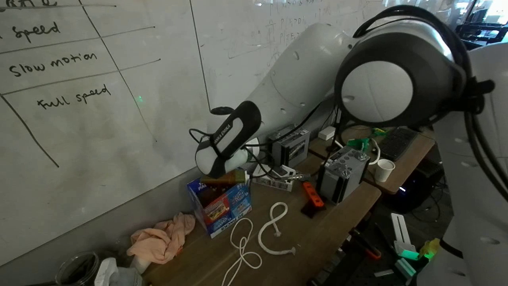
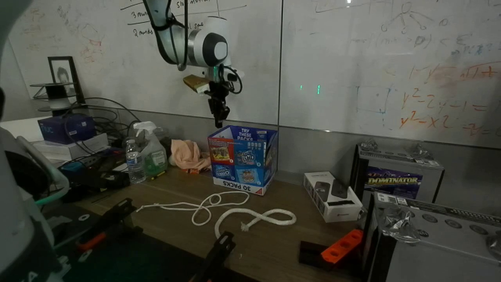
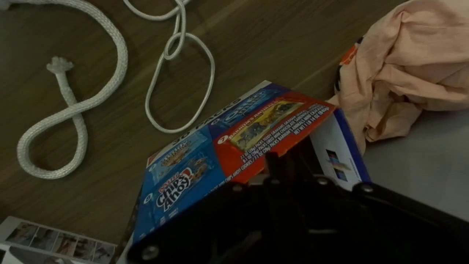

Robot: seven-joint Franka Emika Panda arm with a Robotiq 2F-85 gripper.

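Observation:
My gripper (image 2: 219,120) hangs above the left part of an open blue snack box (image 2: 244,162), fingers pointing down. In the wrist view the dark fingers (image 3: 273,163) stand close together, shut, in front of the box's opening. It is too dark there to tell what is between them. A brownish-yellow block-like piece (image 2: 196,84) sticks out beside the hand, above the fingertips. The box stands upright against the wall, and its inside is mostly in shadow. Two white ropes lie on the table before it, one thick (image 2: 277,221) and one thin (image 2: 199,206).
A peach cloth (image 2: 188,156), a spray bottle (image 2: 155,150) and a water bottle (image 2: 135,162) stand left of the box. To its right are a white carton (image 2: 336,202), an orange tool (image 2: 343,246) and grey battery-like units (image 2: 437,244). The whiteboard (image 2: 253,94) rises close behind.

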